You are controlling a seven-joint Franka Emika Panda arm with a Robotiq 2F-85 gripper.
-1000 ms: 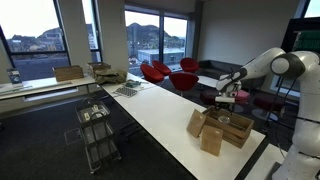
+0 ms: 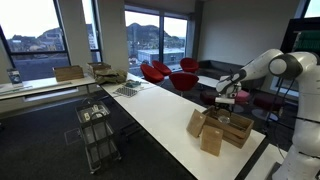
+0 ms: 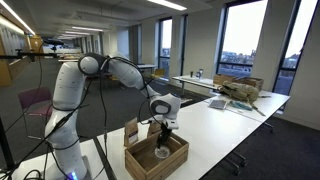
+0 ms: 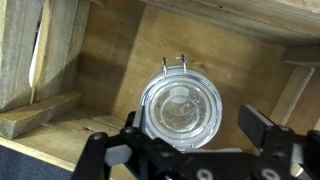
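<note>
A round clear glass jar with a wire clasp stands in a wooden box, seen from above in the wrist view. My gripper is open over it, its dark fingers spread to either side of the jar's near half. Nothing shows gripped between them. In exterior view 2 the jar sits inside the box, with the gripper above it. Exterior view 1 shows the gripper over the box too, small and far off.
Raised cardboard-coloured flaps stand at the box's side. A khaki bag lies on the white table beyond the box. Much of the long tabletop is bare. Box walls surround the jar with plenty of room to spare.
</note>
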